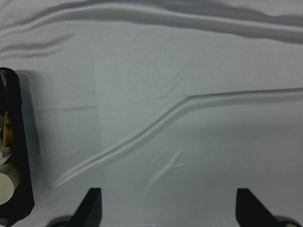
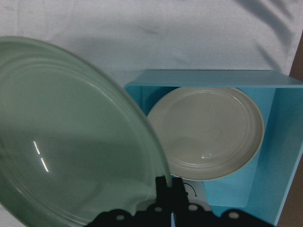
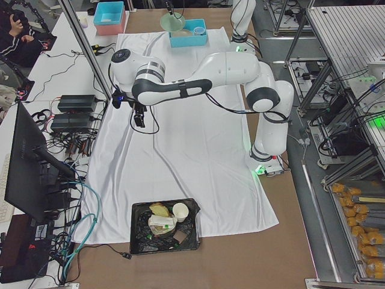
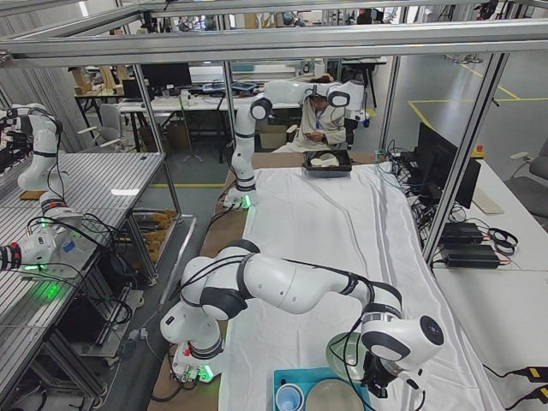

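Observation:
A green plate [image 2: 71, 123] is in my right gripper, which is shut on its rim. It hangs beside a light blue bin [image 2: 284, 151] that holds a pale plate [image 2: 206, 132]; a blue cup [image 4: 288, 397] also stands in the bin. In the left wrist view my left gripper stands open over the white cloth, with nothing between its fingers and a black tray [image 1: 21, 179] at the left edge.
The black tray [image 3: 138, 241] at the near end holds a white cup [image 3: 180, 211] and several other items. The middle of the cloth is clear. A monitor, cables and frame posts line the table's side.

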